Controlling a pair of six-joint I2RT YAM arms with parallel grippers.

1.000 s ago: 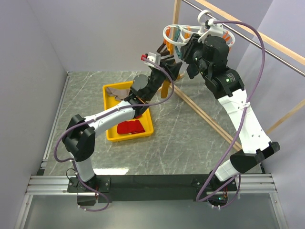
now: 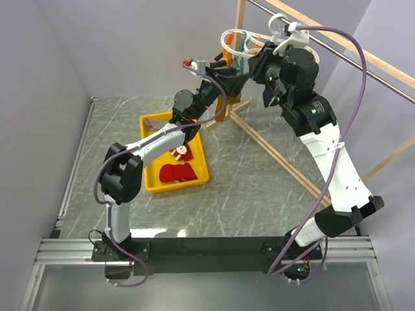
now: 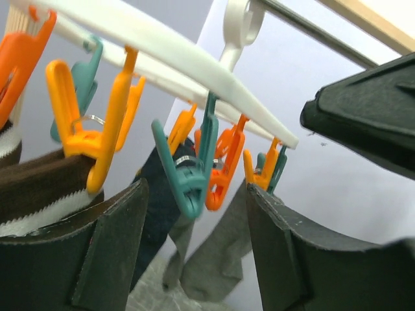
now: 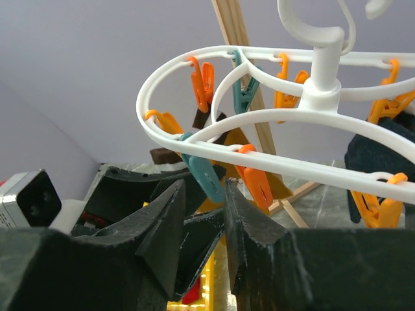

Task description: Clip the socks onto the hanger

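The white hanger (image 4: 194,53) carries orange and teal clips around its rim. In the left wrist view, a brown striped sock (image 3: 48,191) sits at an orange clip, with dark and grey socks (image 3: 220,253) hanging behind. My left gripper is open, its fingers apart and a teal clip (image 3: 188,184) showing beyond the gap. My right gripper is part open at the near rim. The same teal clip (image 4: 202,173) has its lower end at those fingertips. An ochre sock (image 4: 279,188) hangs behind this rim.
Below, the yellow bin (image 2: 203,170) holds a red sock (image 2: 177,172), a greyish one (image 2: 155,123) and another red item. A metal rod (image 2: 334,56) and wooden bars (image 2: 279,155) frame the hanger. Both arms are crowded together at the rim.
The left arm has shifted a little up and left, its elbow swinging right. The ochre sock beneath the hanger has moved slightly. My right gripper has barely moved.
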